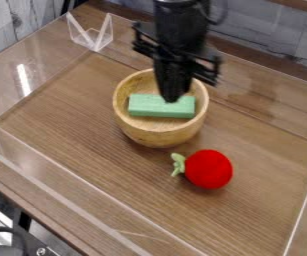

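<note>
A tan round bowl (160,134) sits in the middle of the wooden table, holding a green block (161,105) that lies flat inside it. The dark arm hangs from the top, with my gripper (163,75) at the bowl, its tip over the back edge of the block; its fingertips are shut, and nothing shows held. A red tomato-like object (208,170) with a green stem lies in front right of the bowl.
A clear plastic object (94,32) stands at the back left. The table's left and front are mostly clear. A black cable (16,240) lies at the bottom left corner.
</note>
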